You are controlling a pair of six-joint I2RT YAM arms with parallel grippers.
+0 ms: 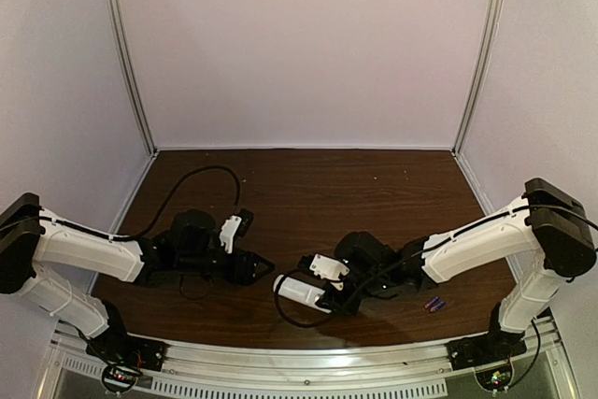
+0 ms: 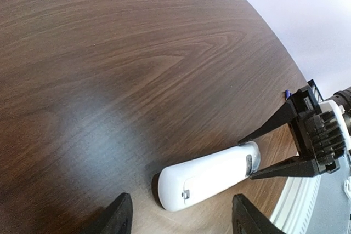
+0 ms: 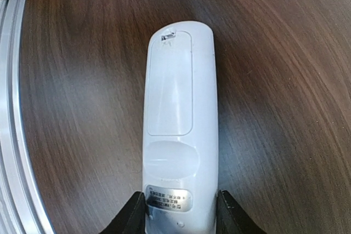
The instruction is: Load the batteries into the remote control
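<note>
The white remote (image 1: 297, 291) lies back side up on the wooden table, its closed battery cover (image 3: 170, 83) facing up. My right gripper is at the remote's right end, fingers on either side of it; in the right wrist view the fingertips (image 3: 131, 212) touch or nearly touch its sides by the metal label. My left gripper (image 1: 266, 268) is open, just left of the remote, with nothing between its fingers. Two small blue batteries (image 1: 434, 305) lie on the table to the right, near the right arm.
The aluminium rail (image 1: 308, 352) runs along the table's front edge, close in front of the remote. The back half of the table (image 1: 308, 184) is clear. White walls enclose the sides and back.
</note>
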